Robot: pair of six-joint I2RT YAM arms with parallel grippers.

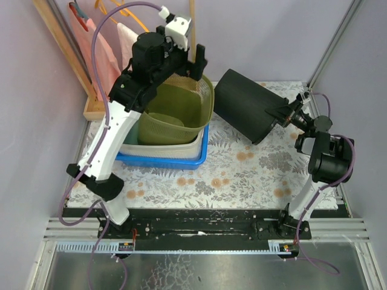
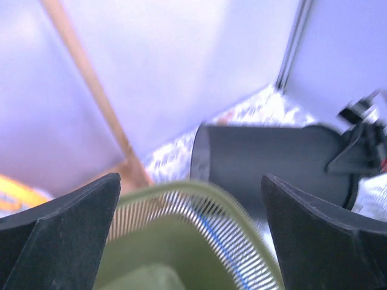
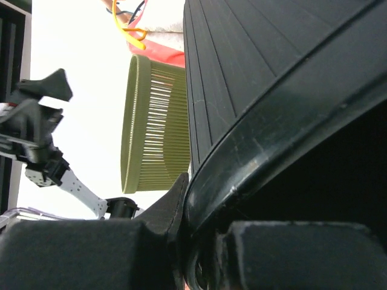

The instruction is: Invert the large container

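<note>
The large black container (image 1: pixel 245 103) lies on its side at the back right of the table, tilted, with my right gripper (image 1: pixel 281 115) shut on its rim at the right end. In the right wrist view that rim (image 3: pixel 260 151) runs between the fingers, the dark hollow to its right. My left gripper (image 1: pixel 193 60) is open and empty, high above the green mesh basket; in the left wrist view its two fingers frame the basket, with the black container (image 2: pixel 272 163) beyond.
The green basket (image 1: pixel 205 103) sits in white and blue bins (image 1: pixel 163 160) at the left. Cloths on hangers (image 1: pixel 97 60) stand at the back left. The front middle and right of the patterned table are clear.
</note>
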